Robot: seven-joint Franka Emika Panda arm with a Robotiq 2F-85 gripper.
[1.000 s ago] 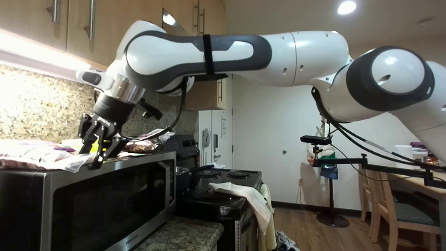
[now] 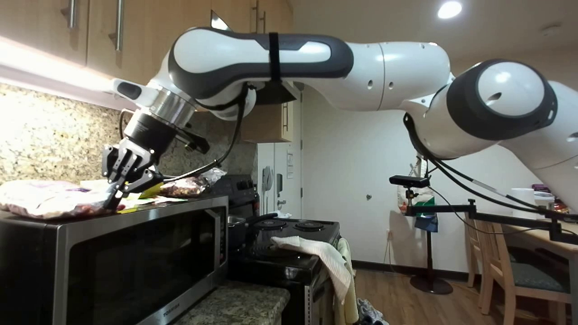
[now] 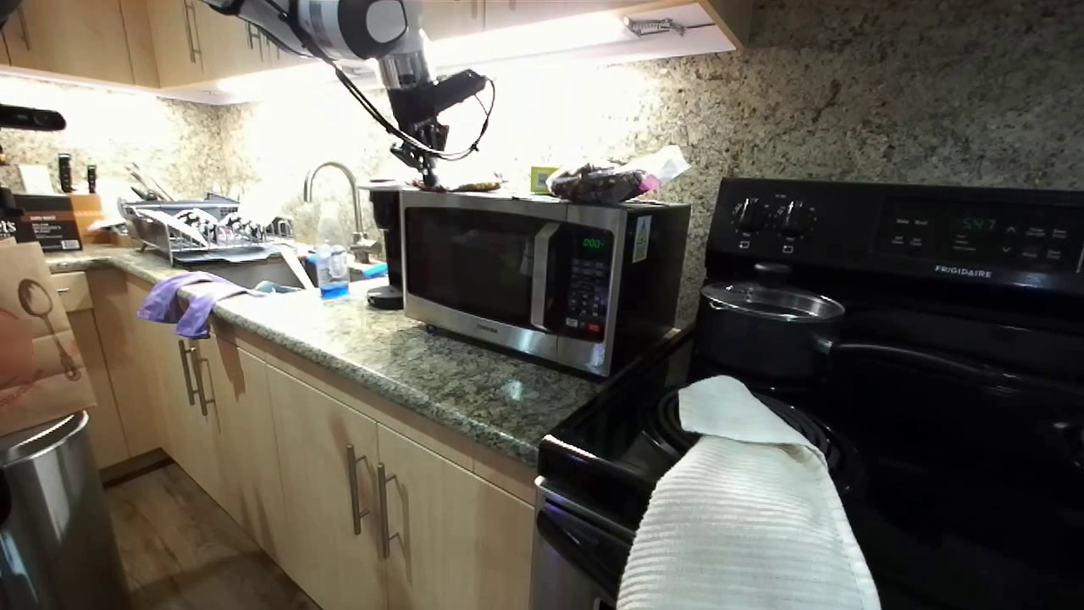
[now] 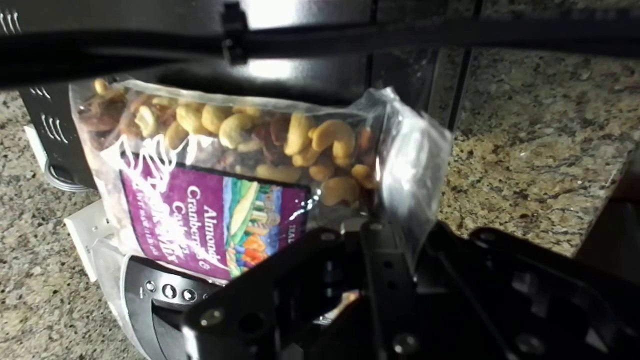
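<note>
On top of the microwave, at its left end, lies a see-through bag [image 2: 46, 199] with pale contents. My gripper [image 2: 113, 205] is at its near right end, pointing down with its fingers together. The wrist view shows a clear bag of nuts [image 4: 240, 129] with a purple trail-mix label; its empty clear end runs into my gripper, which is shut on that plastic. In the second exterior view my gripper [image 3: 431, 181] sits just above the microwave's left end. The fingers themselves hide the exact spot of the hold.
Another bag [image 3: 605, 183] lies at the right end of the microwave [image 3: 478, 264]. A lidded pot [image 3: 767, 325] and a white towel [image 3: 752, 488] are on the stove. Overhead cabinets [image 2: 151, 32] hang near the arm. Counter in front of the microwave is clear.
My gripper's fingers, spread a second ago around the bag's clear end, have come together on it. The wrist has tilted and shifted slightly right.
</note>
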